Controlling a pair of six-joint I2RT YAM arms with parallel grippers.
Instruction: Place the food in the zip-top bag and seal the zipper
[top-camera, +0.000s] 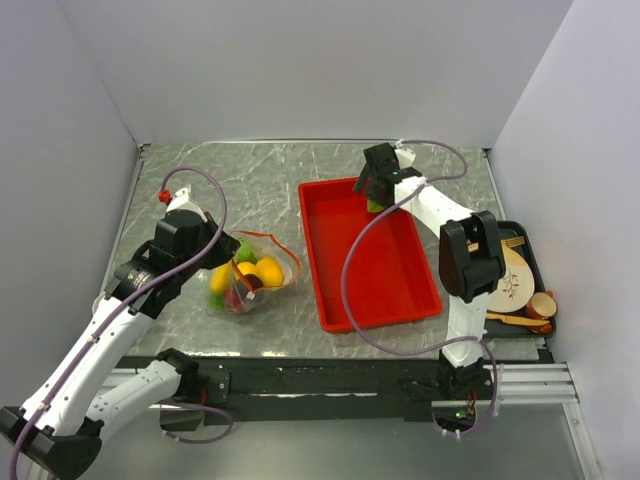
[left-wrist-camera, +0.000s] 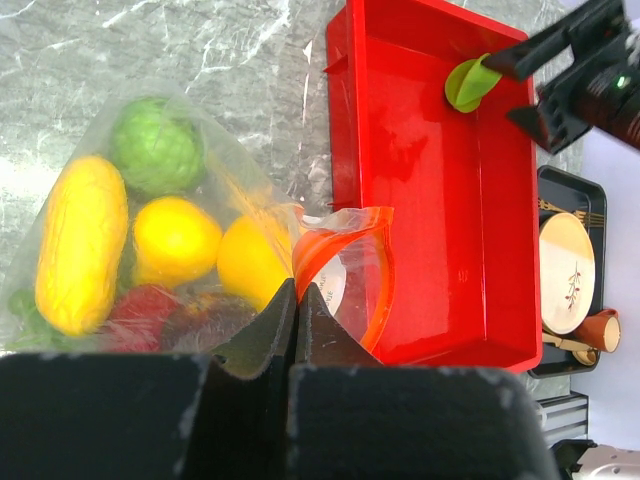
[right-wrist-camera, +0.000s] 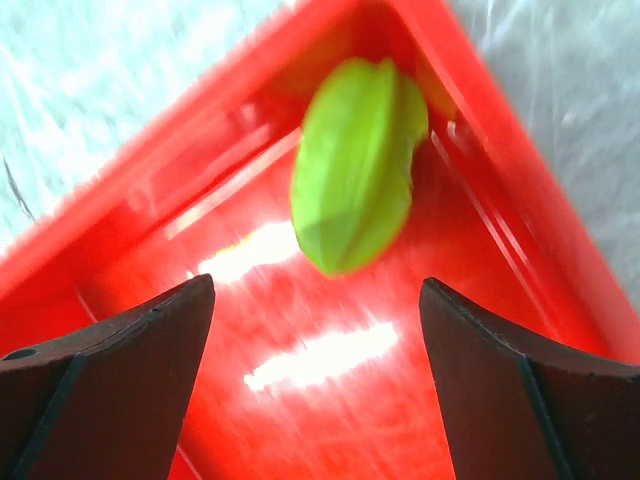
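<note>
A green pepper-like food piece (right-wrist-camera: 355, 165) lies in the corner of the red tray (left-wrist-camera: 430, 240), against its walls. My right gripper stands open over the tray, its fingers short of the green piece and nothing between them. In the left wrist view the clear zip top bag (left-wrist-camera: 225, 165) bulges with a yellow corn-like piece (left-wrist-camera: 82, 245), a green round piece (left-wrist-camera: 157, 147), yellow fruits and darker pieces. Its orange-edged mouth (left-wrist-camera: 378, 225) gapes toward the tray. My left gripper is shut on the bag's rim.
At the far right, a black tray (top-camera: 548, 262) carries a plate (top-camera: 512, 280), a cup (top-camera: 543, 305) and wooden utensils. Purple cables arch over both arms. Bare marble counter shows behind the bag and along the front edge.
</note>
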